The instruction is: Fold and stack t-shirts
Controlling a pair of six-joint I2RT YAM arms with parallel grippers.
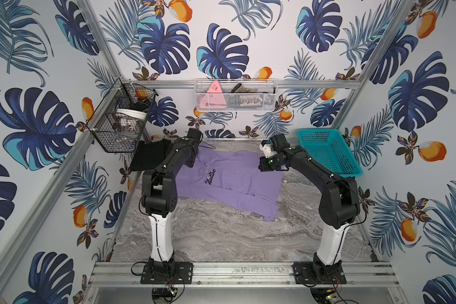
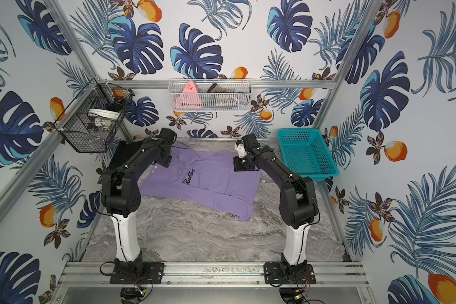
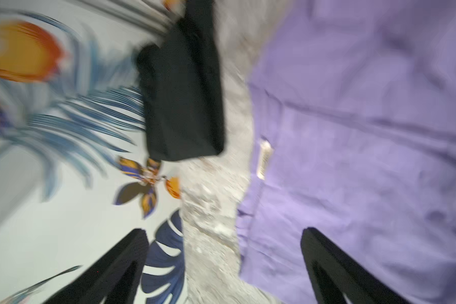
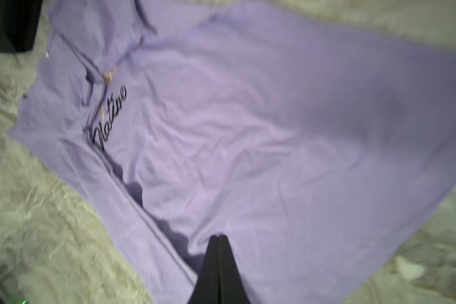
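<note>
A lavender T-shirt with black "Native" lettering lies spread at an angle on the table, creased and bunched on its left side, with a long fold along its front edge. My left gripper is over the shirt's left part; in the left wrist view its blurred fingers stand wide apart, open with nothing visible between them. My right gripper is over the shirt's back right part, shut; in the right wrist view its fingers meet with no cloth visible between them.
A black cloth lies at the back left of the marble table. A teal basket stands at the right. Wire baskets hang at the back and left walls. The table's front is clear.
</note>
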